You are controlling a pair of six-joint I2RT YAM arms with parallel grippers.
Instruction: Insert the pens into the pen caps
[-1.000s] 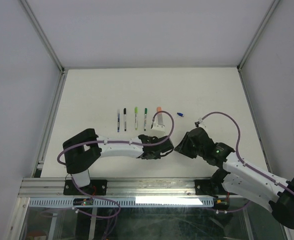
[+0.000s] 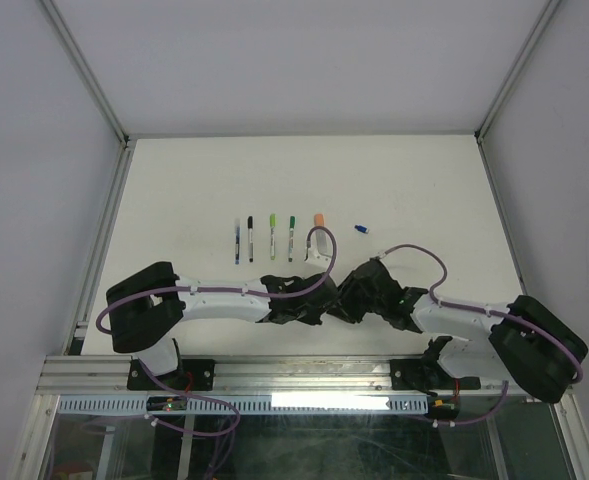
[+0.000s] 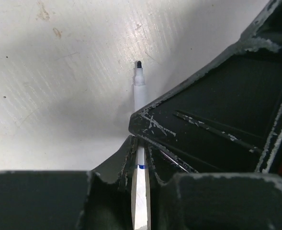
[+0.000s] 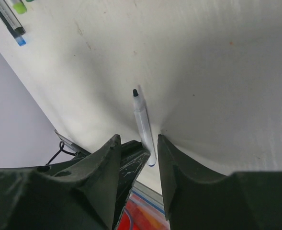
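Observation:
A white marker with black tip and blue ring lies uncapped on the table; in the right wrist view the marker (image 4: pixel 143 122) lies between my grippers. My left gripper is over its rear end; I cannot tell whether it holds it. My right gripper stands open above it. In the top view both grippers meet at front centre, largely hiding the pen. A small blue cap (image 2: pixel 362 229) lies right of the pen row.
Several capped-looking pens (image 2: pixel 272 238) stand in a row left of an orange-ended item (image 2: pixel 319 220). The back of the white table (image 2: pixel 304 170) is clear.
My right arm has moved left toward the left gripper at the centre. The left arm has shifted slightly left and down.

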